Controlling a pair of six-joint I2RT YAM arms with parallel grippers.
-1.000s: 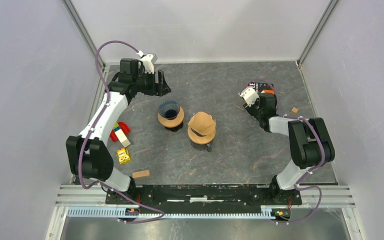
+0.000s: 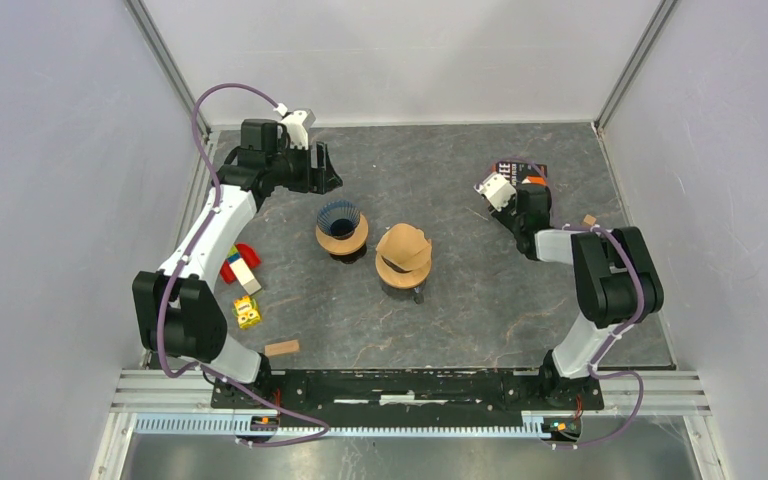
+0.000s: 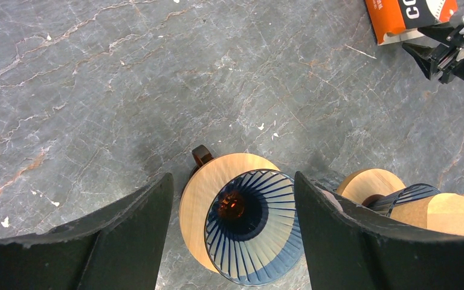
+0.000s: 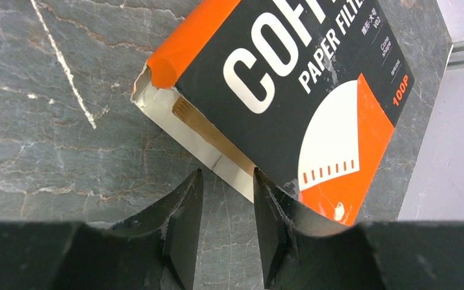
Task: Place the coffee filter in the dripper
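A blue ribbed dripper (image 2: 341,215) (image 3: 257,241) stands on a wooden ring; a second wooden stand (image 2: 403,275) (image 3: 362,180) holds brown paper filters (image 2: 403,243). My left gripper (image 2: 321,167) hovers above and behind the empty-looking dripper, fingers part open with nothing between them. My right gripper (image 2: 505,200) is at the open end of the black-and-orange coffee filter box (image 4: 332,121), where brown paper shows inside. In the right wrist view its fingertips are at the box's lower edge; whether they close on anything is unclear.
Toy blocks (image 2: 245,275), a yellow toy (image 2: 247,311) and a wooden plank (image 2: 282,348) lie along the left side. A small wooden block (image 2: 589,220) sits at the far right. The back middle of the table is clear.
My right arm has shifted very slightly up and left at the filter box. The left arm is nearly unchanged.
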